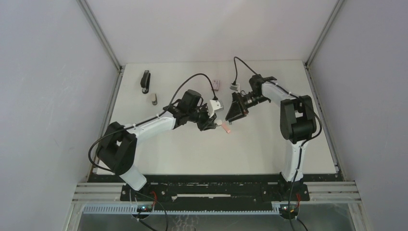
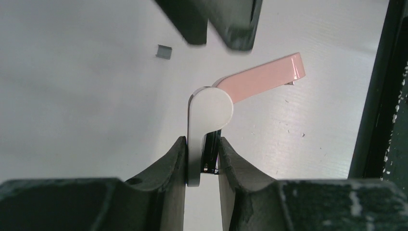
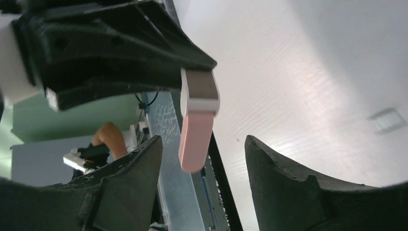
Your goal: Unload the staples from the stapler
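My left gripper is shut on the white end of a small pink-and-white stapler (image 2: 262,77). The stapler is unfolded, its pink arm (image 3: 196,139) swung out at an angle from the white part. Its inside is mostly hidden, apart from a dark strip between the fingers. In the top view my right gripper (image 1: 231,118) is just right of it. In the right wrist view its fingers (image 3: 137,168) stand apart with nothing held, the stapler beyond them. A small grey piece (image 2: 164,51), perhaps a staple strip, lies on the table, apart from both grippers.
A black stapler (image 1: 145,82) and a small grey-brown object (image 1: 154,99) lie at the back left. A pink box (image 1: 216,84) sits behind the grippers. The table's front (image 1: 211,156) is clear.
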